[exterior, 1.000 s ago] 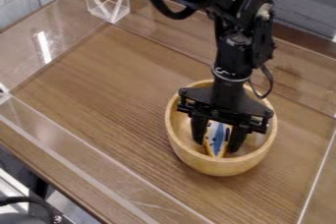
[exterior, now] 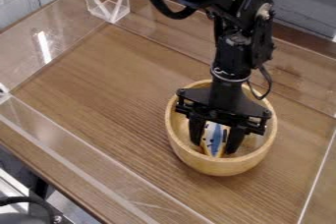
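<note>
A round tan wooden bowl [exterior: 184, 155] sits on the wooden table toward the right. The black gripper [exterior: 226, 130] reaches down into it from above, its fingers around a small object [exterior: 214, 145] with blue, white and yellow parts inside the bowl. Whether the fingers are closed on it is hard to tell, as the black mechanism hides much of it.
The wooden table [exterior: 92, 100] is clear on the left and in front. A clear V-shaped stand [exterior: 109, 5] stands at the back left. A grey wall ledge runs along the back, and a black cable lies at the bottom left corner.
The gripper has shifted very slightly inside the bowl; otherwise little differs.
</note>
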